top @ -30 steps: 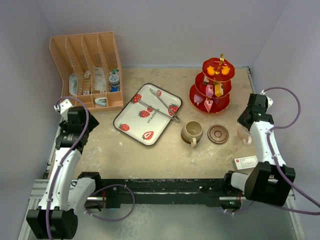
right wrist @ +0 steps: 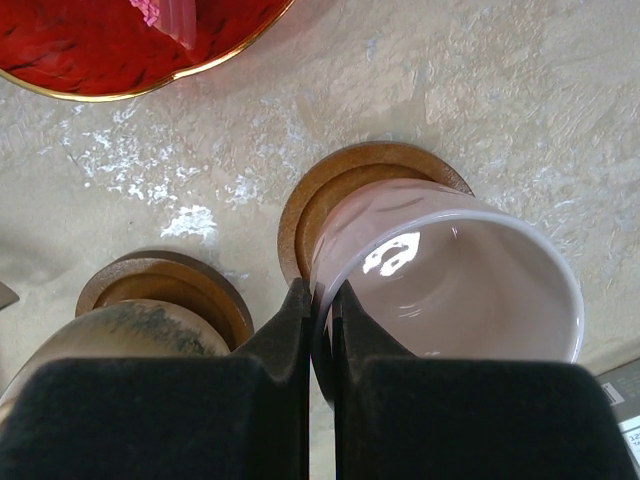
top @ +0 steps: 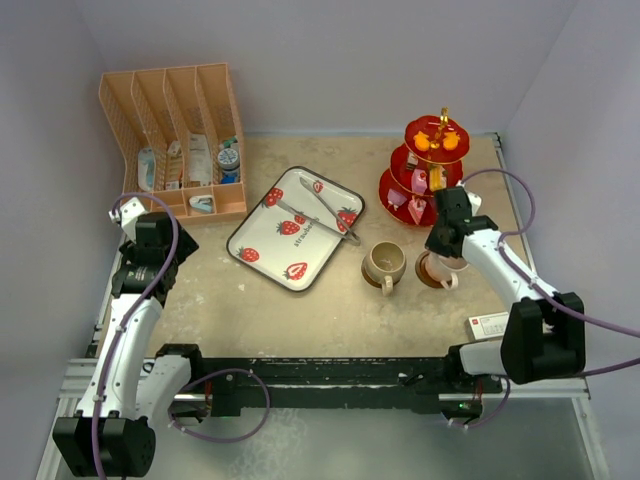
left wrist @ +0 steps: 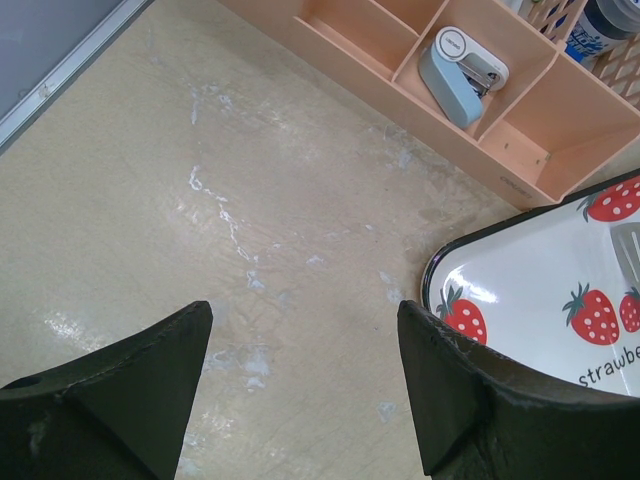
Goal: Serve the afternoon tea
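In the right wrist view my right gripper is shut on the rim of a pale pink cup (right wrist: 460, 285). Beneath that cup a round wooden coaster (right wrist: 292, 225) shows along its far and left side; whether the two touch cannot be told. A beige mug (top: 385, 263) stands on a second coaster (right wrist: 175, 272) to the left. The red three-tier stand (top: 432, 220) holds small cakes at the back right. Knife and fork-like utensils lie on the strawberry tray (top: 278, 262). My left gripper is open and empty over bare table.
A tan divided organizer (top: 222, 150) stands at the back left, with a blue stapler (left wrist: 450, 85) in one compartment. A small white box (top: 490, 326) lies at the front right. The table (top: 225, 315) is clear at the front left and middle.
The right gripper has carried the pink cup leftward from the table's right side, over the coaster that was bare. The left arm stays still.
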